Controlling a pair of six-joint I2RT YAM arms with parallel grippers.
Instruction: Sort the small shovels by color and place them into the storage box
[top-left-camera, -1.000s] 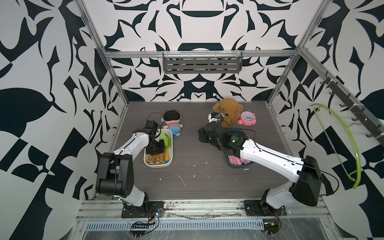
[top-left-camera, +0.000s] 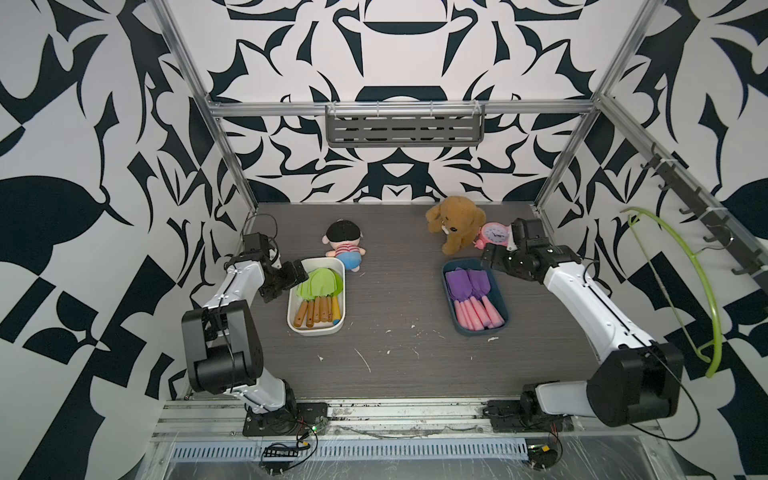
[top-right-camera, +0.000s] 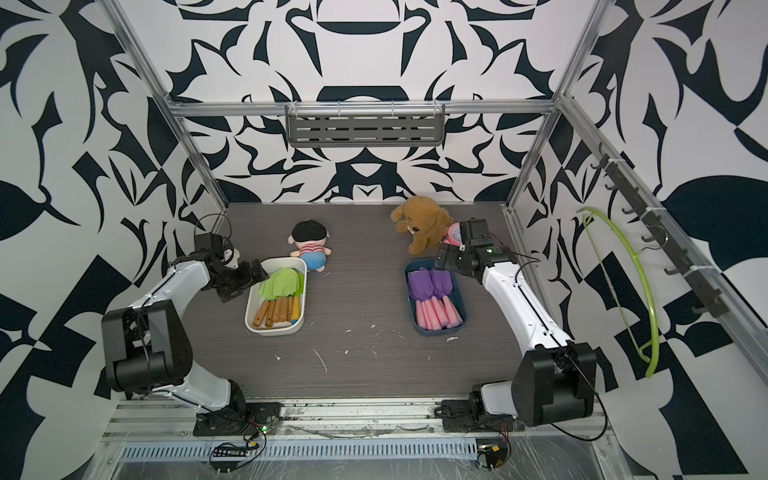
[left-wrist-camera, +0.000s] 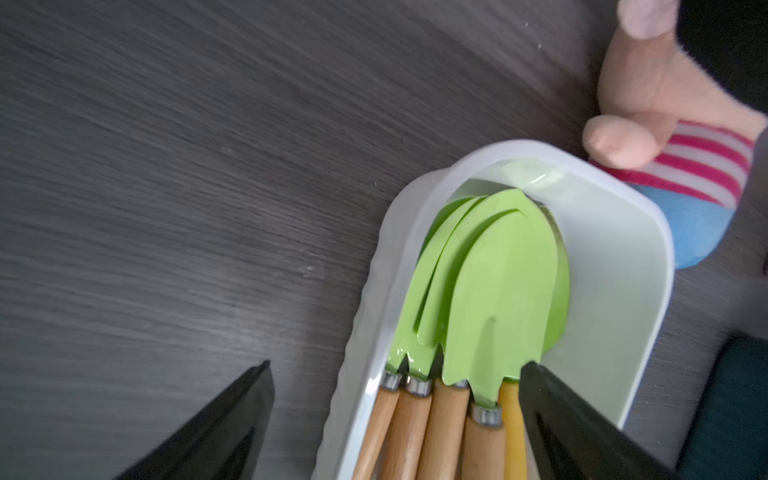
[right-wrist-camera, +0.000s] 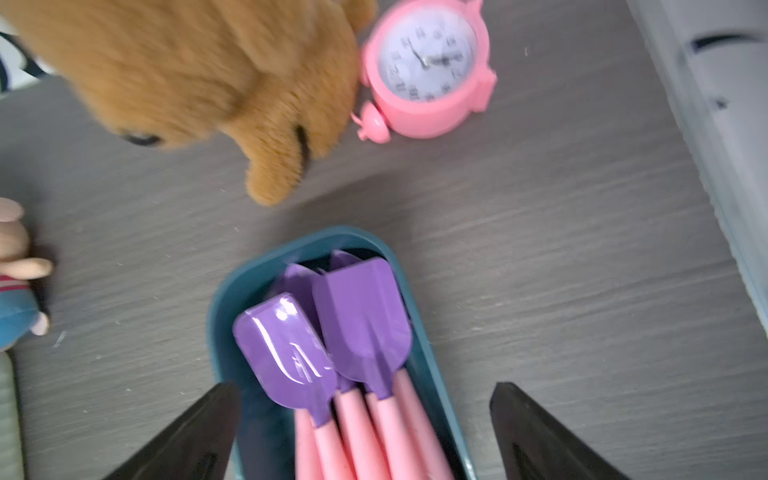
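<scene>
Several green shovels (left-wrist-camera: 504, 296) with wooden handles, one handle yellow, lie together in the white box (top-left-camera: 341, 276) at the left. In the dark blue box (right-wrist-camera: 344, 233) at the right lie several purple shovels (right-wrist-camera: 364, 316) with pink handles. My left gripper is open, nothing between its fingers, above the white box's left side. My right gripper also stands open and empty, above the blue box near its back right corner. The table between the boxes holds no shovel. The handles' lower ends are cut off in both wrist views.
A striped-shirt doll (top-left-camera: 344, 244) sits just behind the white box. Behind the blue box are a brown plush bear (top-left-camera: 457, 224) and a pink alarm clock (right-wrist-camera: 428, 68). The middle of the table is clear except for small scraps.
My left arm has moved left, off the green shovels. The right arm has swung right, uncovering the purple blades and now partly covering the clock. The shovels in view look unmoved.
</scene>
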